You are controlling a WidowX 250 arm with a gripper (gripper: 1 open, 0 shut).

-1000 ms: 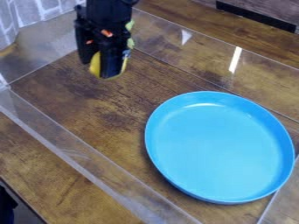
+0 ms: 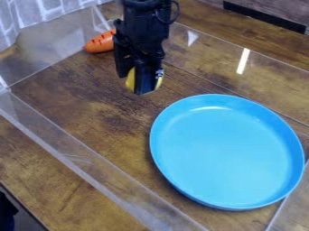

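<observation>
The black gripper point(image 2: 140, 70) is in the upper middle, shut on a yellow object point(image 2: 154, 81) that is mostly hidden behind its fingers. It hangs above the wooden surface, up and left of a large blue plate point(image 2: 226, 149). An orange carrot-like object point(image 2: 100, 42) lies behind the gripper to the left.
The wooden surface point(image 2: 67, 108) is clear left of the plate. Clear plastic walls run along the left and back, with more wood beyond at the top right.
The gripper, with the yellow object, has moved right and somewhat down toward the plate, uncovering more of the orange object. The plate is unmoved.
</observation>
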